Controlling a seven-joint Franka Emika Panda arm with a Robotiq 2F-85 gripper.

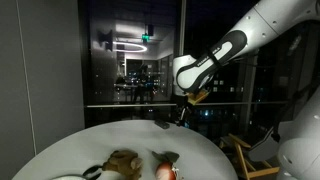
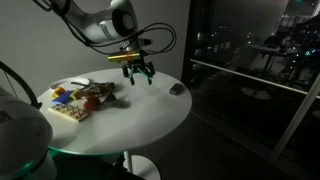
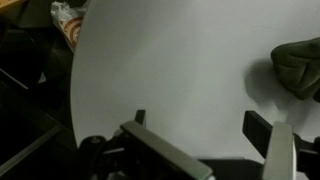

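Note:
My gripper (image 2: 140, 78) hangs above the round white table (image 2: 150, 120), over its middle in exterior view 2. In the wrist view the gripper is open, with bare tabletop showing between its fingers. A dark green, soft-looking item (image 3: 300, 68) lies at the right edge there, apart from the fingers. In exterior view 2 a small dark object (image 2: 177, 88) rests alone near the table's far right side. A red round thing (image 2: 92, 103) sits in a cluster on the left, beside a crumpled brown item (image 1: 122, 163).
A tan tray or board with small squares (image 2: 70, 112) lies at the table's left, near yellow pieces (image 2: 59, 91). A wooden chair (image 1: 245, 155) stands off the table's right side. In the wrist view, a wrapper-like packet (image 3: 68, 20) shows beyond the edge. The table's middle is clear.

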